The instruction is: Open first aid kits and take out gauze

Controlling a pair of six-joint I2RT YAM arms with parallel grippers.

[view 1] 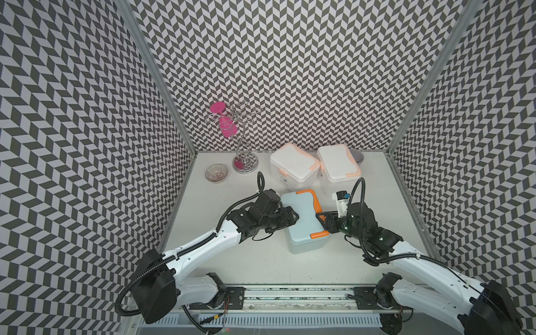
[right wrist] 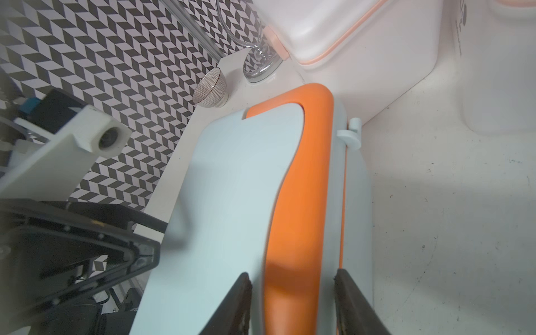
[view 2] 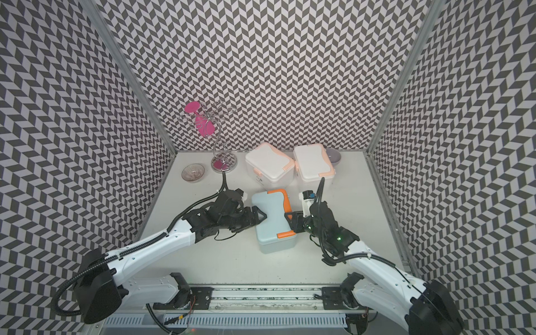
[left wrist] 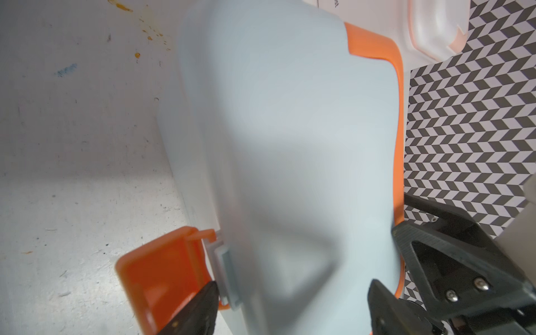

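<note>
A light blue first aid kit (view 1: 303,212) with an orange handle (right wrist: 296,217) stands at table centre, lid down. On its left side an orange latch (left wrist: 156,279) sticks out, swung away from the body. My left gripper is open over the kit's left edge and lid near that latch. My right gripper is shut on the orange handle along the lid's right edge, its fingers either side of it.
Two white kits with pink trim (view 1: 293,162) (view 1: 337,162) stand behind, close to the blue one. A metal stand with one pink goblet (view 1: 227,125) and a glass bowl (view 1: 216,173) are at back left, a grey bowl (view 1: 356,156) at back right.
</note>
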